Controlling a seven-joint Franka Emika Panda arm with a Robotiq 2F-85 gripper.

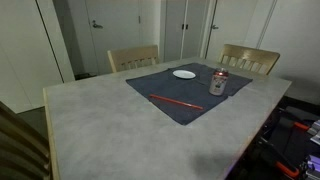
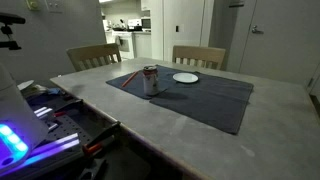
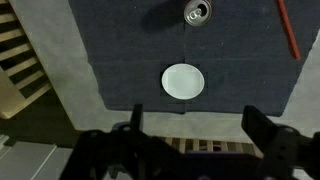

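Note:
My gripper stands open in the wrist view, its two dark fingers wide apart with nothing between them. It looks down on the table from above. A small white plate lies flat on the dark cloth, ahead of the fingertips in that view. Farther up, at the top edge, the top of a drink can shows. To the right of it lies a thin red stick, partly cut off by the frame. Exterior view 1 shows the can upright, with the plate and stick apart from it.
The dark cloth covers part of a pale table, whose near left part is bare. Chairs stand around the table edges. The robot's pale arm rises at the left of exterior view 2.

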